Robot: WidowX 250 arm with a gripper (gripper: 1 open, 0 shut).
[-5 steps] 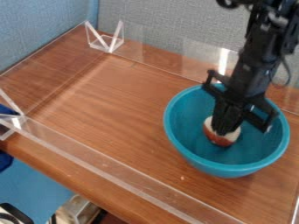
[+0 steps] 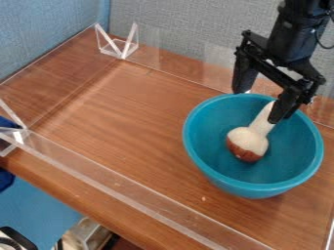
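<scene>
A teal bowl [image 2: 216,153] sits on the wooden table at the right. Inside it lies a white, elongated object with a reddish-brown end [image 2: 248,142], leaning toward the back right. My black gripper [image 2: 271,90] hangs over the back of the bowl, open, above that object, with nothing visible held between its fingers.
The wooden table [image 2: 111,117] is clear left of the bowl. Clear plastic barriers [image 2: 117,44] stand along its edges. A grey wall is behind, and a blue area lies beyond the front left edge.
About a second ago my gripper was down in the bowl over the object. It rose up. The object's white end now shows.
</scene>
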